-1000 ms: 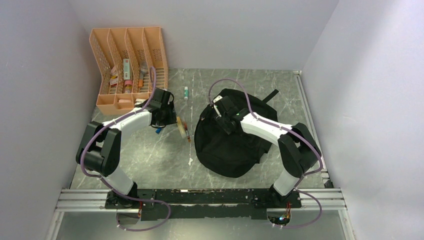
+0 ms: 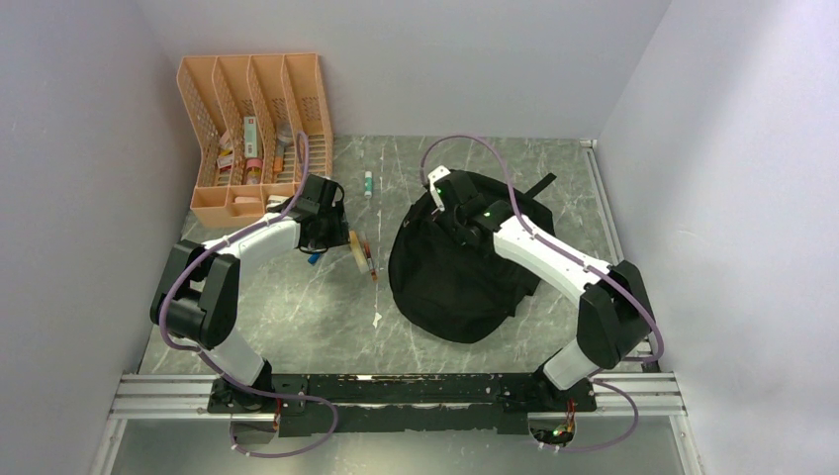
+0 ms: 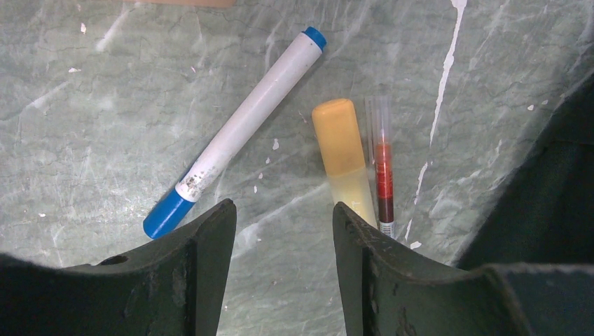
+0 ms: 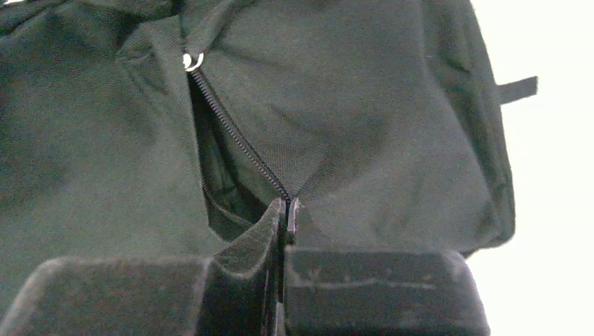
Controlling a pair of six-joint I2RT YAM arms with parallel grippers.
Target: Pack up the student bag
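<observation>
The black bag (image 2: 445,297) lies on the right half of the table, with an opening beside its toothed zipper edge (image 4: 242,143). My right gripper is shut on that edge, with fabric creases running to its fingertips. My left gripper is open above the table, nothing between its fingers. Under it in the left wrist view are a white marker with blue ends (image 3: 245,119), an orange-and-clear stick (image 3: 340,143) and a slim red pen (image 3: 384,178). The right fingertip overlaps the orange stick's lower end in that view.
A peach divided rack (image 2: 259,178) holding several items, among them a green-and-white box (image 2: 251,137), stands at back left. A small green tube (image 2: 368,184) lies behind the pens. Bare table (image 2: 297,317) shows at front left.
My right arm has moved back and slightly to the right, and the bag has shifted somewhat with it, its front edge farther back. The left arm and the pens stay where they were.
</observation>
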